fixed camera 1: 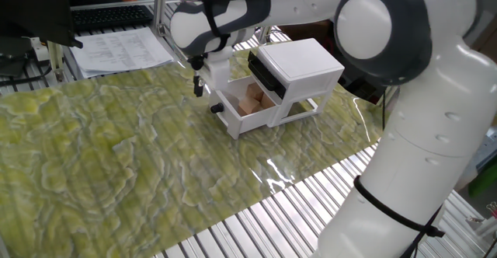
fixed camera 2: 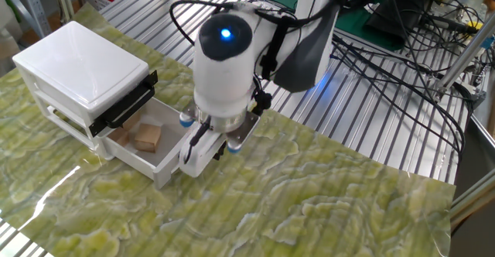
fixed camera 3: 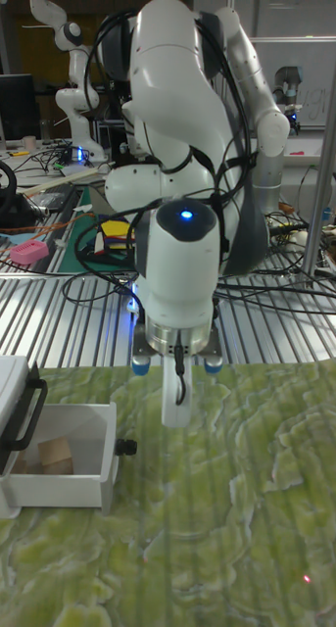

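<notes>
A small white drawer cabinet [fixed camera 2: 81, 59] stands on the green marbled sheet, its lower drawer [fixed camera 1: 252, 122] pulled out. Inside that drawer lie wooden blocks [fixed camera 2: 148, 138], also visible in the third view as a brown block [fixed camera 3: 56, 458]. The drawer's front carries a dark round knob [fixed camera 3: 125, 448]. My gripper [fixed camera 3: 176, 418] points down beyond the drawer front, seen edge-on and apart from the knob in the third view. In the second view the white hand [fixed camera 2: 203, 150] overlaps the drawer's front end. Its fingers are hidden, so their spacing does not show.
Black handle [fixed camera 2: 124, 106] juts from the upper part of the cabinet. Papers [fixed camera 1: 120, 52] and a keyboard [fixed camera 1: 112, 15] lie beyond the sheet. Cables [fixed camera 2: 410, 94] hang over the slatted metal table. Much of the green sheet [fixed camera 1: 116, 172] is bare.
</notes>
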